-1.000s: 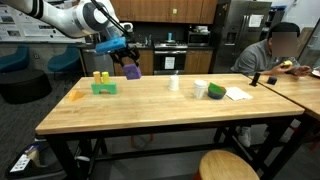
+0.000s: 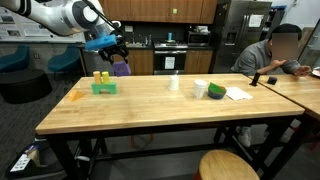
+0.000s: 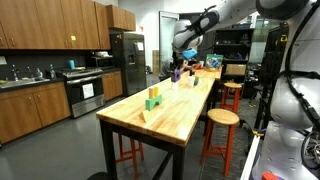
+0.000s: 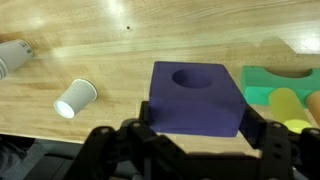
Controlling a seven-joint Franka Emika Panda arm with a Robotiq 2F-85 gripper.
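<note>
A purple block [image 4: 190, 115] with a round hole in its face sits between the dark fingers of my gripper, which is shut on it. Seen from the front, the purple block [image 2: 121, 69] hangs in the air at the table's far left, under the blue wrist of the arm. A green block [image 2: 104, 88] with yellow-orange cylinders [image 2: 97, 77] standing on it is just to the left and lower. In the wrist view that green block [image 4: 262, 86] and a yellow cylinder [image 4: 287, 108] lie right of the held block, partly cut off by the frame.
White cups [image 2: 174, 82] and a dark-green bowl [image 2: 216, 90] stand toward the table's right half, near a white sheet [image 2: 237, 93]. An orange piece [image 2: 75, 95] lies at the left. The wooden table's [image 2: 150, 112] front is clear. A person [image 2: 272, 53] sits at the right.
The gripper has moved left and slightly up with the purple block, closer to the green block. The things on the table have stayed in place.
</note>
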